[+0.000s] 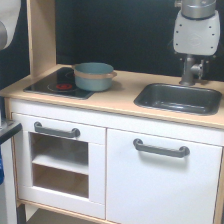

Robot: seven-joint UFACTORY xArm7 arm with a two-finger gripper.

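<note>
A blue-grey pot (94, 76) stands upright on the counter, at the right edge of the black stove top (55, 84). To the right, a dark sink (178, 98) is set into the wooden counter and looks empty. At the upper right hangs a white and grey arm part (197, 36), above the back of the sink and well apart from the pot. A narrow grey metal piece (191, 72) shows beneath it; whether this is gripper fingers or the tap, I cannot tell. No held object can be made out.
Below the counter are a windowed oven door (62, 165) and a plain white cabinet door (163, 183), both shut, each with a grey handle. Bare wooden counter (124, 92) lies between pot and sink. A white rounded part (8, 22) intrudes at the upper left.
</note>
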